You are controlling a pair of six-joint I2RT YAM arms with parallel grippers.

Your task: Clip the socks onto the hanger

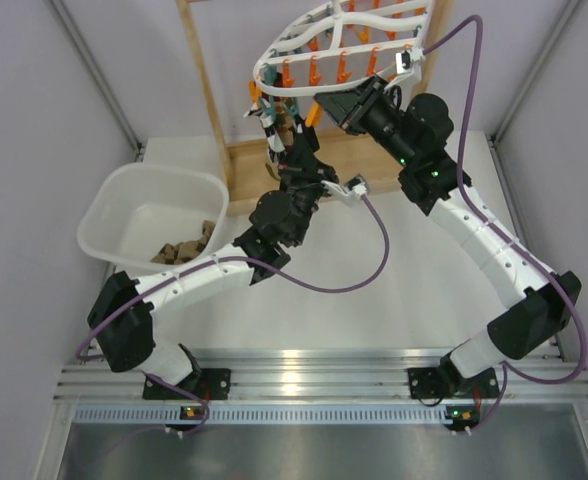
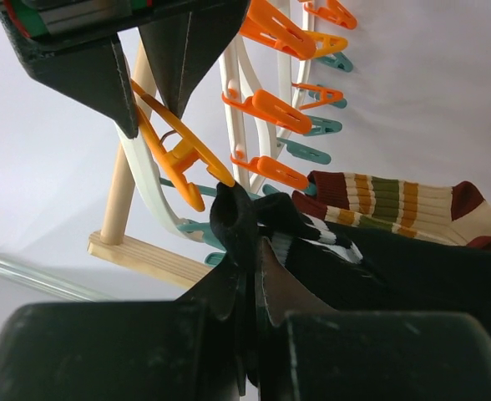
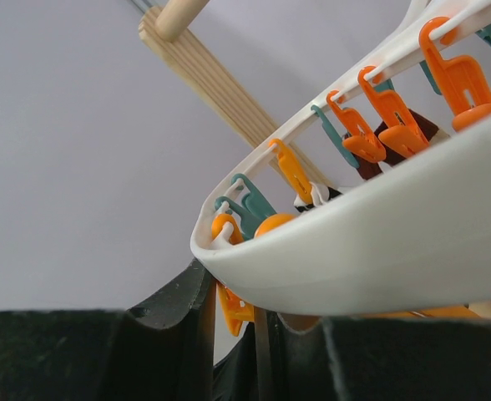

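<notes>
A white hanger [image 1: 339,88] with orange and teal clips hangs on a wooden frame. In the left wrist view my left gripper is shut on a black sock [image 2: 237,225], its top edge reaching up to an orange clip [image 2: 179,159]. My right gripper [image 1: 339,110] is at the hanger's rim; its black fingers are around that orange clip's upper end in the left wrist view, part open or pressing, hard to tell. Striped socks [image 2: 404,209] hang from other clips. In the right wrist view the rim hides much of the clip.
A white bin [image 1: 124,215] with brown socks stands at the left. The wooden frame base [image 1: 374,165] lies behind the arms. The front of the white table is clear.
</notes>
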